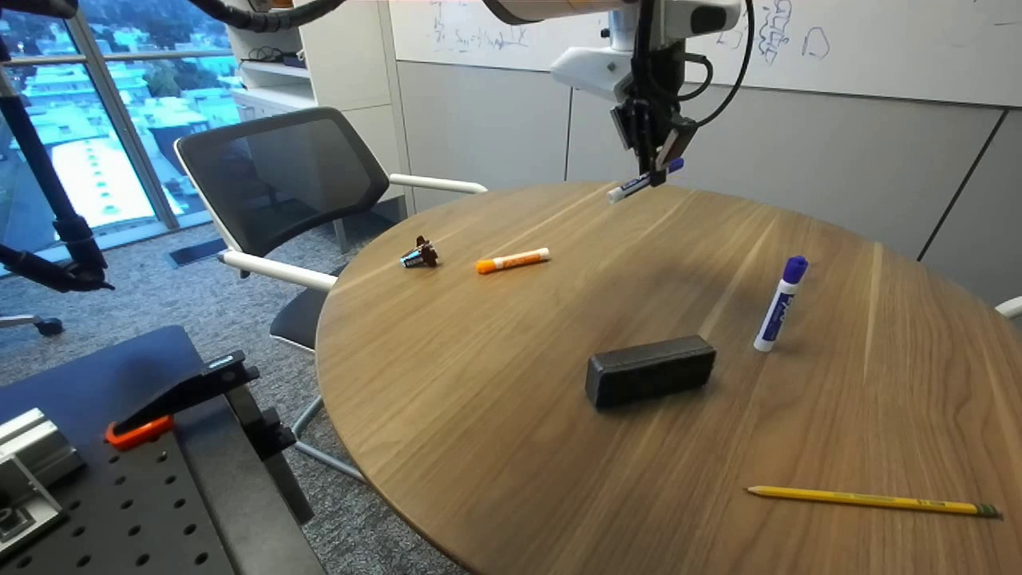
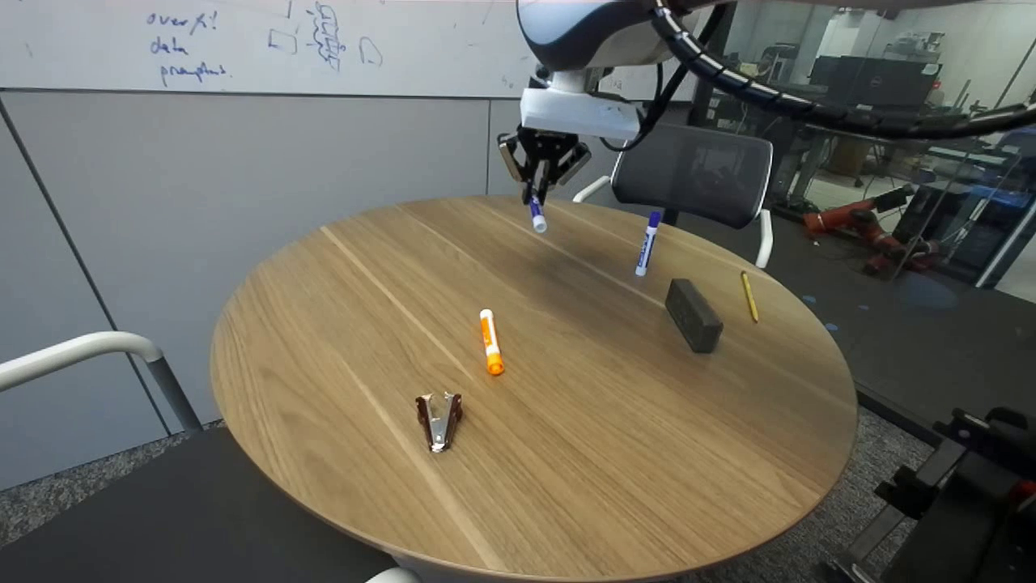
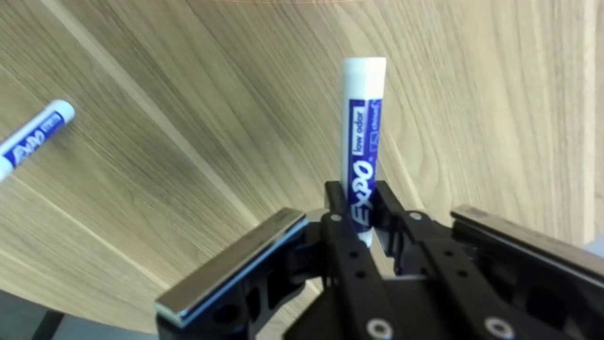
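Observation:
My gripper is shut on a white and blue Expo marker [image 3: 362, 130], whose white end sticks out ahead of the fingers in the wrist view. Both are raised clear of the table, over its far part in exterior view 1, where the gripper [image 1: 657, 178] grips the held marker [image 1: 627, 188] near its middle. The marker tilts slightly, white end lower and blue cap higher. Seen from exterior view 2, the gripper [image 2: 536, 194] hangs above the table's far edge with the marker's white tip [image 2: 539, 224] pointing down and forward.
A second blue-capped marker [image 1: 781, 303], a black eraser [image 1: 651, 370], a yellow pencil [image 1: 872, 498], an orange marker [image 1: 513, 259] and a staple remover [image 2: 439, 422] are spread over the round wooden table [image 2: 583, 466]. Its front-left area is bare in exterior view 1.

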